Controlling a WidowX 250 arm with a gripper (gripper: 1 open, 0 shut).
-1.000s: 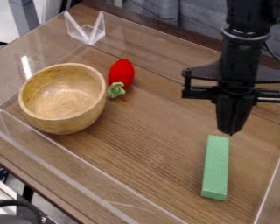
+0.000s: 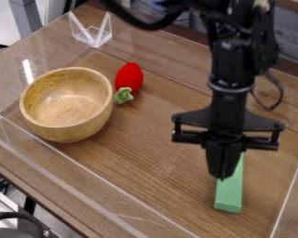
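Note:
The dark gripper (image 2: pixel 223 158) hangs over the right part of the wooden table, pointing down, just above the upper end of a green block (image 2: pixel 230 195). The block lies long side front to back and is partly hidden by the gripper. The gripper looks shut, with nothing visible in it.
A wooden bowl (image 2: pixel 38 102) sits at the left. A red object with a green top (image 2: pixel 129 79) lies right of it. A clear wire-like or plastic item (image 2: pixel 89 30) stands at the back left. The middle of the table is free.
The arm has come forward and down toward the viewer, so the gripper now overlaps the upper end of the green block. The other objects have not moved.

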